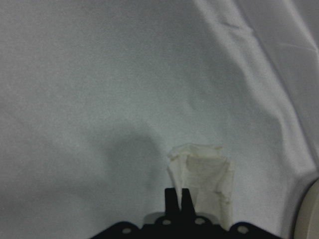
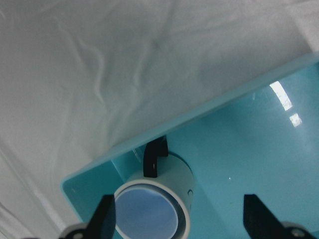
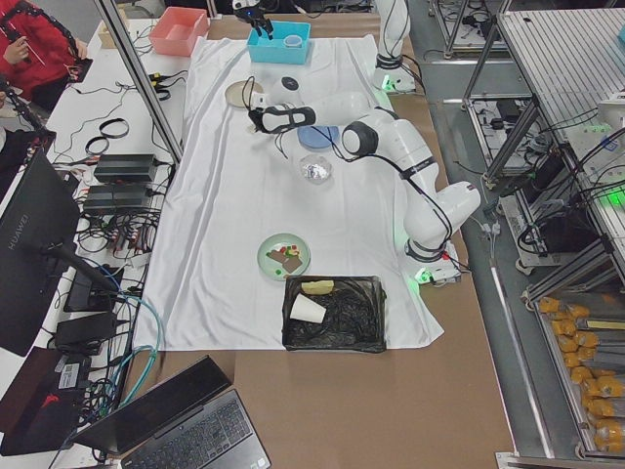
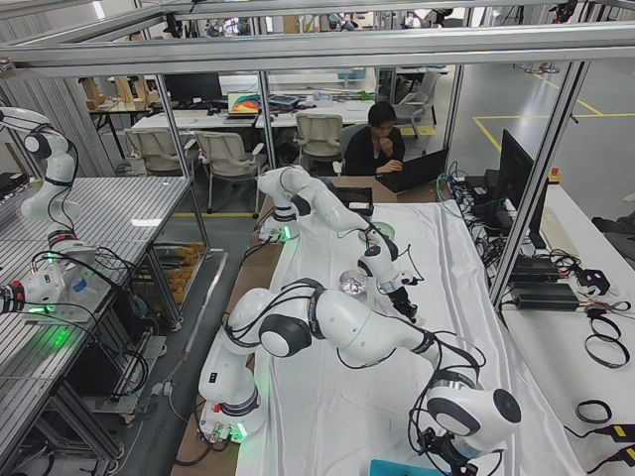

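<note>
My left gripper has its fingers closed on a crumpled white napkin (image 1: 207, 174) low over the white cloth, with the rim of a beige plate (image 1: 309, 214) at lower right in the left wrist view. My right gripper is open above the blue bin (image 2: 249, 149). In that bin a white cup (image 2: 185, 181) with a black handle holds a pale blue insert (image 2: 142, 214). In the camera left view, the left arm reaches across the table beside the beige plate (image 3: 234, 96).
A blue plate (image 3: 322, 139) and a foil dish (image 3: 316, 172) lie near the left arm. A green plate with food (image 3: 273, 256) and a black lined bin (image 3: 347, 322) sit nearer. The middle of the cloth is clear. A pink bin (image 3: 178, 29) stands off the cloth.
</note>
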